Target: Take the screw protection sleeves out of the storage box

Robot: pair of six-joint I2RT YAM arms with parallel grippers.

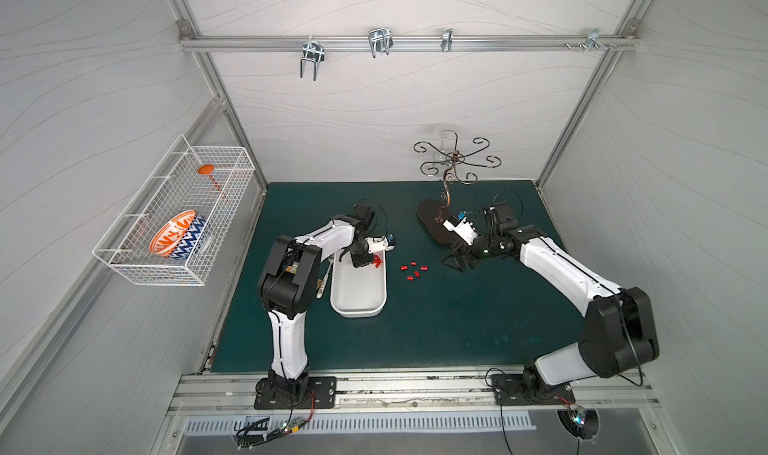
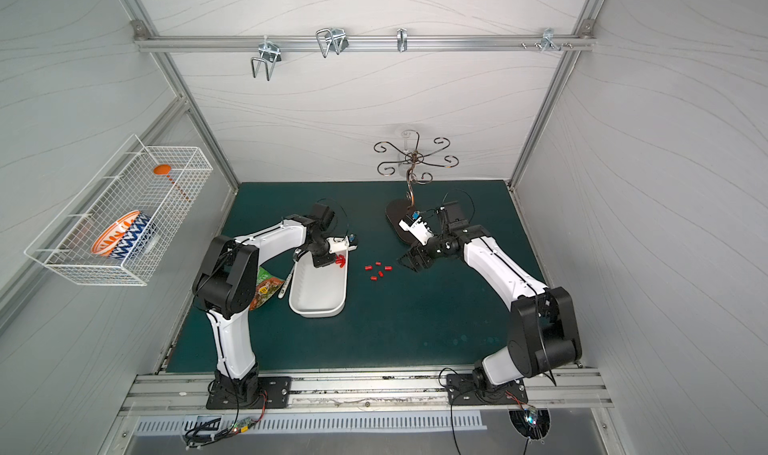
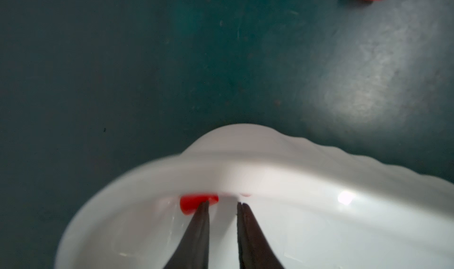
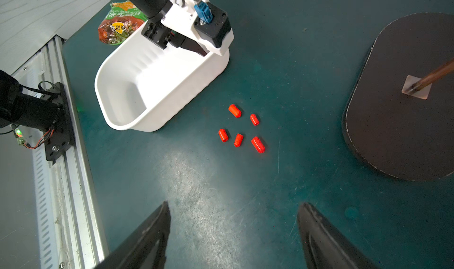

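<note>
My left gripper reaches down inside the white storage box point(image 1: 358, 301) at its far end. A narrow gap shows between its fingers, with nothing in it. One red sleeve point(image 3: 194, 203) lies just beyond the left finger, partly covered by the box rim. The other sleeves in that corner are hidden in the left wrist view, but red sleeves point(image 1: 377, 260) show there from the top left. Several loose red sleeves point(image 4: 238, 139) lie on the green table right of the box. Over the table, my right gripper stands wide open and empty.
A black stand base point(image 4: 402, 112) with a curled metal rack point(image 1: 453, 159) stands at the back. Beside the box's left side lie a food packet point(image 2: 265, 288) and a white-handled tool point(image 2: 285, 283). The table's front right is clear point(image 1: 448, 327).
</note>
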